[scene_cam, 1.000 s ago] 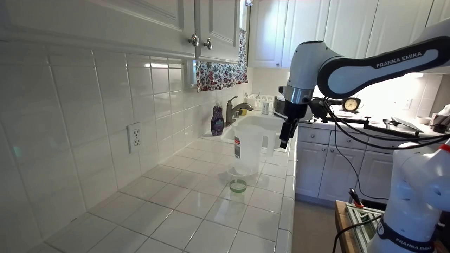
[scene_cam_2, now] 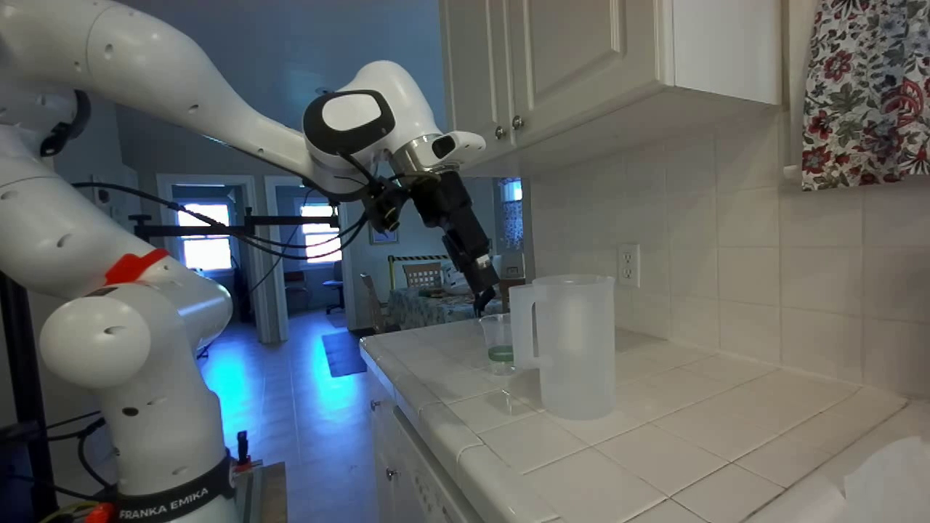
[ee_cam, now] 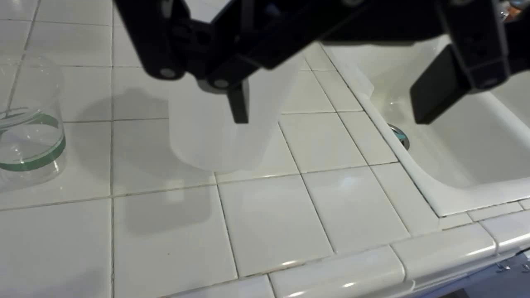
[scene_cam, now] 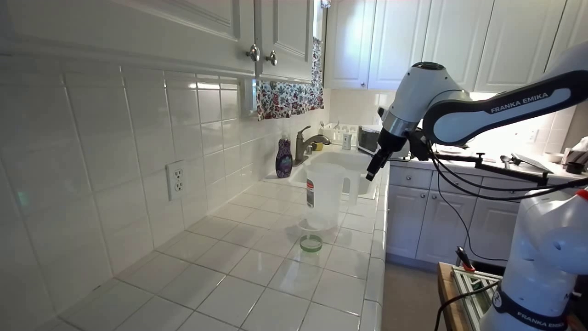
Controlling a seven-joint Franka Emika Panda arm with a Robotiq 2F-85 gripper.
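A tall translucent white pitcher (scene_cam_2: 577, 349) stands upright on the tiled counter, its handle facing the counter's front edge. Close by stands a clear cup with a green band (scene_cam_2: 499, 353); in the wrist view the cup (ee_cam: 32, 144) is at the left edge. My gripper (scene_cam: 370, 177) hangs near pitcher-rim height on the handle side, apart from the pitcher in exterior view 1. In the wrist view the gripper is open, fingers wide apart, nothing held. One finger covers part of the pitcher (ee_cam: 213, 134) there; its upper part is hidden by the gripper.
The white sink (ee_cam: 477, 149) lies beyond the pitcher, with a faucet (scene_cam: 302, 144) and a purple bottle (scene_cam: 284, 158) at its edge. Cabinets (scene_cam_2: 593, 52) overhang the counter. The near counter tiles (scene_cam: 248, 287) are bare.
The arm's hand has tilted, and the gripper has risen slightly, its fingers slanting more in exterior view 1. The pitcher and the cup have stayed where they were.
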